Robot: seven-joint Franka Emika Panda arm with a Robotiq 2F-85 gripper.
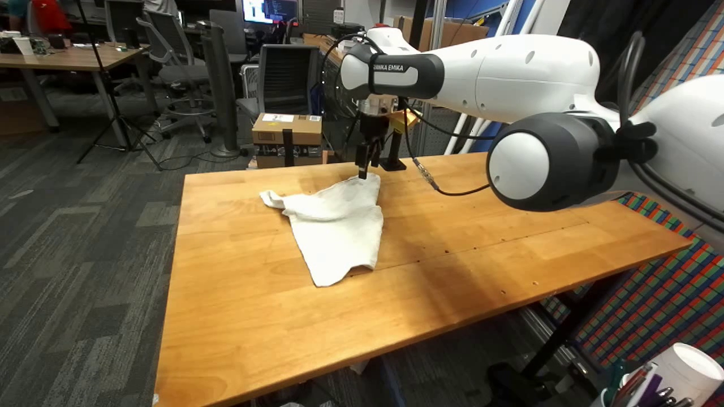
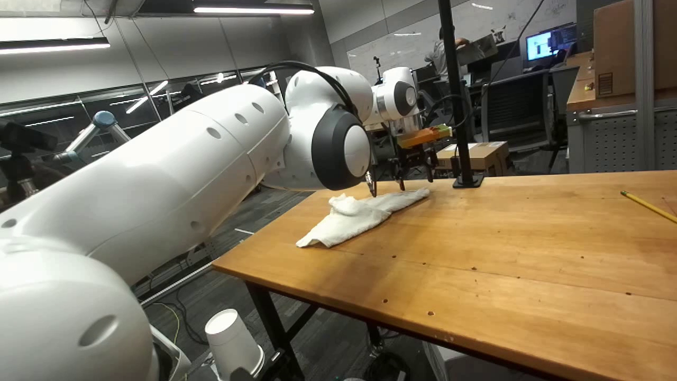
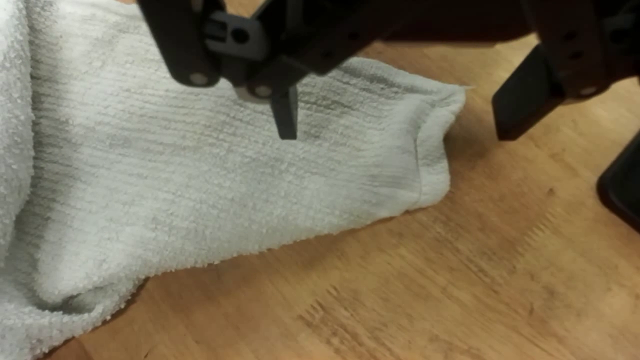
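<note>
A white cloth [image 1: 339, 227] lies rumpled on the wooden table, its left end bunched and folded over. My gripper [image 1: 368, 169] points down at the cloth's far corner. In the wrist view the gripper stands open, its fingertips wide apart. One fingertip [image 3: 285, 114] is over the cloth; the other is past its narrow end, above bare wood. That narrow end of the cloth [image 3: 384, 150] lies between them, not gripped, with a small fold along its edge. From the second exterior view, the cloth [image 2: 352, 219] sits low beneath the gripper [image 2: 415, 181].
Behind the gripper a black post on a base [image 2: 467, 182] stands at the table's far edge. A yellow pencil [image 2: 648, 206] lies well away from the cloth. Most of the wooden table [image 1: 475, 251] is bare. A cardboard box [image 1: 288, 139] is beyond the far edge.
</note>
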